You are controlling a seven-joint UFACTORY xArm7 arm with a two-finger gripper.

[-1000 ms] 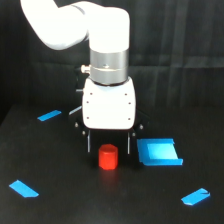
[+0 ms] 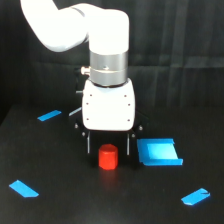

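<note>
A small red object [image 2: 108, 158], round-sided and upright, stands on the black surface near the middle of the camera view. My white gripper [image 2: 108, 150] points straight down at it and is open. In the picture its two thin fingers [image 2: 128, 144] appear wide apart, one to each side of the red object's top, with gaps between. Whether they are level with it in depth, I cannot tell. Nothing is held.
A blue square tray or sheet [image 2: 158, 150] lies just right of the gripper. Blue tape strips mark the surface at front left [image 2: 23, 189], front right [image 2: 196, 197] and back left [image 2: 49, 115]. The front middle is clear.
The gripper has come down slightly, closer to the red object. The red object and the blue square have not moved.
</note>
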